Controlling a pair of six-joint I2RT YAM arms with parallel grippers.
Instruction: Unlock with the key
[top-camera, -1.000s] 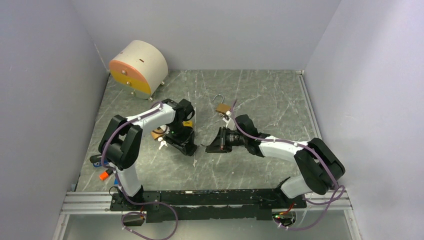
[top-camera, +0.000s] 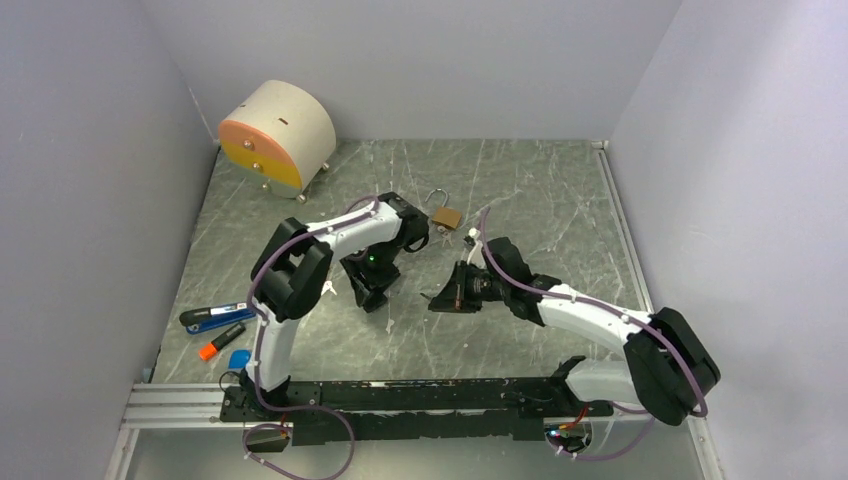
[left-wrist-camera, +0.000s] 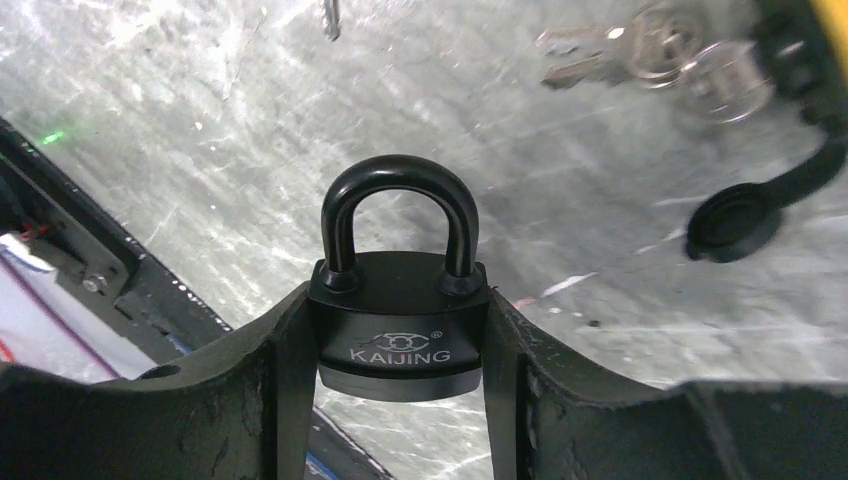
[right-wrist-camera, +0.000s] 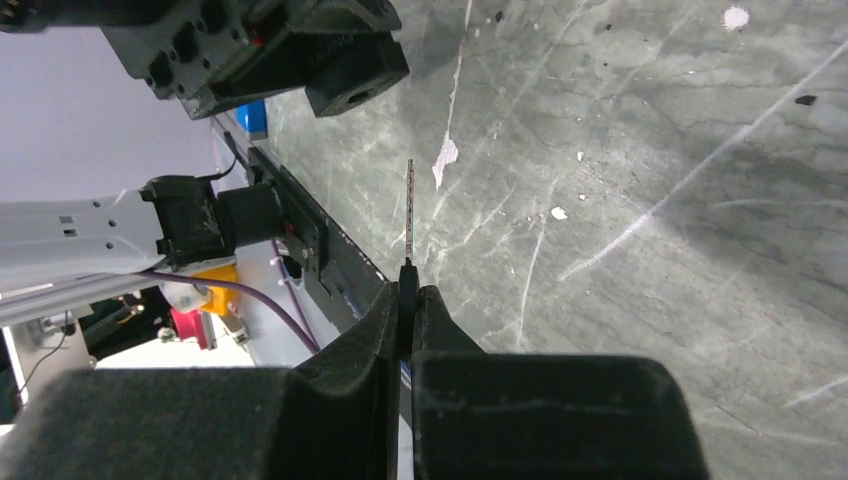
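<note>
A black KAIJING padlock, shackle up, sits between the fingers of my left gripper in the left wrist view; the shackle looks seated in the body. In the top view that gripper is left of centre. My right gripper, shut, holds a thin key pointing out from its fingertips. In the top view the right gripper stands right of the left one, apart from it. Whether the padlock's keyhole faces the key is hidden.
A brass padlock with open shackle lies at the back, keys by it. Loose keys lie below. A striped rounded cabinet stands back left; markers lie front left. The right of the table is clear.
The left arm has swung toward the back and right, its wrist shifting over the things beneath. The right gripper with the key has moved right, away from the left gripper.
</note>
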